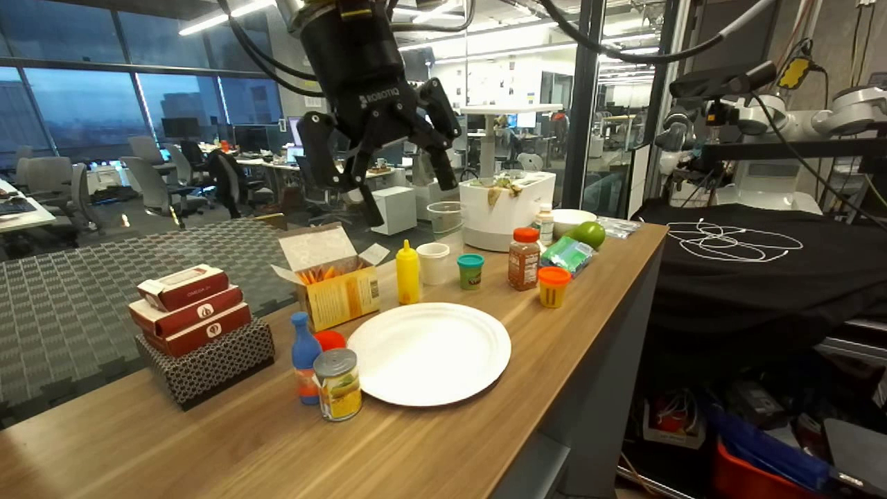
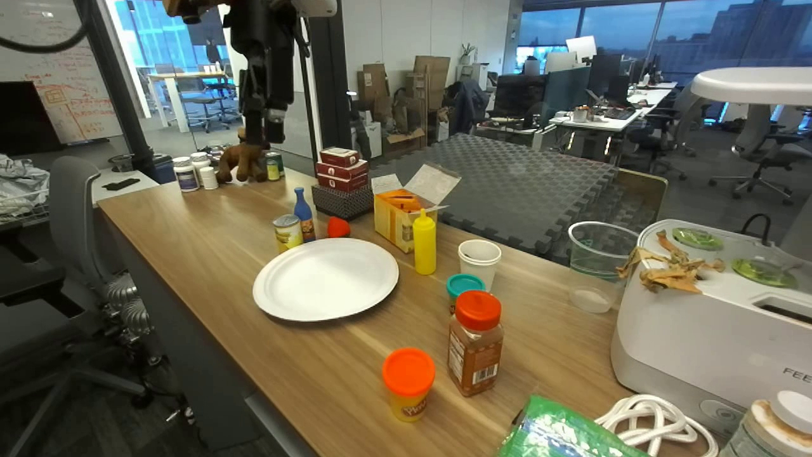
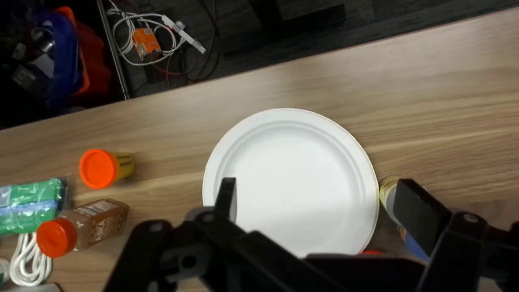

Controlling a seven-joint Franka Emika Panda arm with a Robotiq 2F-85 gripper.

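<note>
High above the wooden counter hangs my gripper (image 1: 409, 204), open, its two fingers spread wide with nothing between them. Below it in the wrist view lies an empty white plate (image 3: 297, 180), seen partly between the fingers. Beside the plate stand a can (image 1: 338, 387), a blue bottle (image 1: 305, 357) and a small red object (image 1: 330, 339); in the wrist view my right-hand finger covers much of the can and bottle. Behind the plate are a yellow squeeze bottle (image 2: 424, 244) and an opened yellow box (image 2: 393, 221) with orange packets inside.
Across the counter stand white cups (image 2: 479, 260), a teal-lidded tub (image 1: 470, 270), a red-lidded spice jar (image 2: 476, 346) and an orange-lidded tub (image 2: 408, 381). Stacked red boxes (image 1: 192, 303) sit on a patterned box. Bare wood runs along the counter's front edge.
</note>
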